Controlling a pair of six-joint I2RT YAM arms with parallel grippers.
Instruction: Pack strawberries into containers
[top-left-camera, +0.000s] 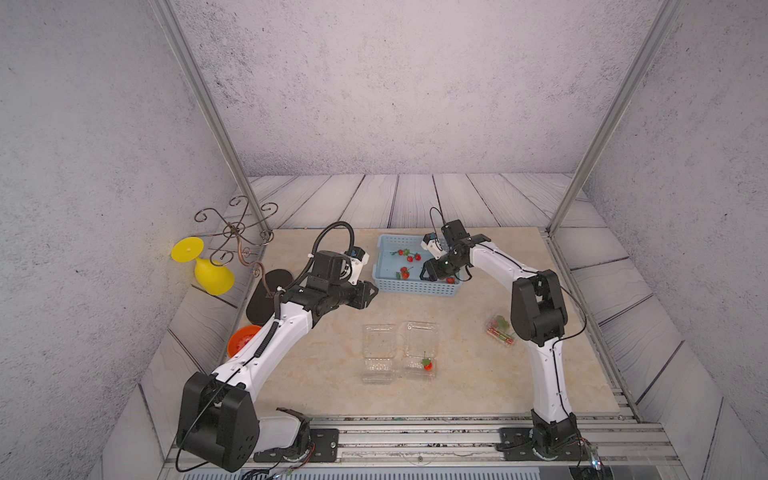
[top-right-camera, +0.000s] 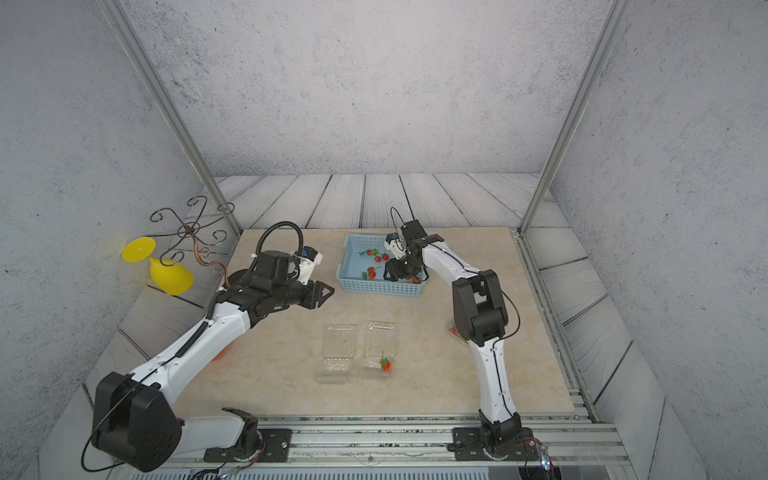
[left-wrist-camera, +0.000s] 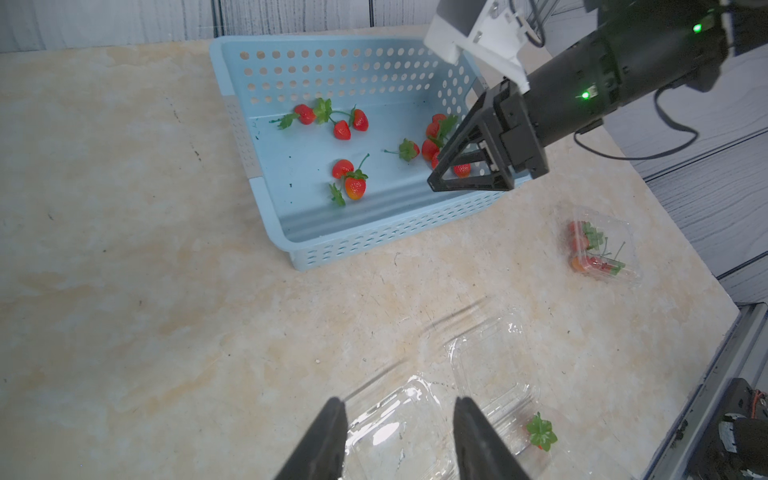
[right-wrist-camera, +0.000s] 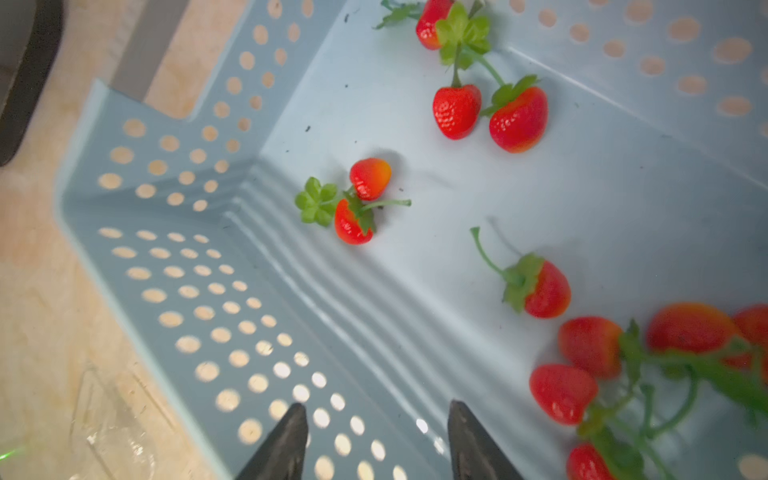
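Strawberries (right-wrist-camera: 454, 112) lie scattered in a light blue basket (top-left-camera: 385, 285) at the back middle, several bunched at its right. My right gripper is open over the basket's front wall, with no berry between its fingers. My left gripper hangs open over the table left of centre, holding nothing. Two clear open containers (top-left-camera: 379, 340) stand front middle; the right one holds a strawberry (top-left-camera: 428, 365). A clear container with strawberries (left-wrist-camera: 600, 244) sits at the right.
An orange bowl (top-left-camera: 244, 340), a dark stand base (top-left-camera: 264, 308) with metal scrollwork and a yellow vase-shaped object (top-left-camera: 212, 276) are at the left, partly behind the left arm. The table between basket and open containers is clear.
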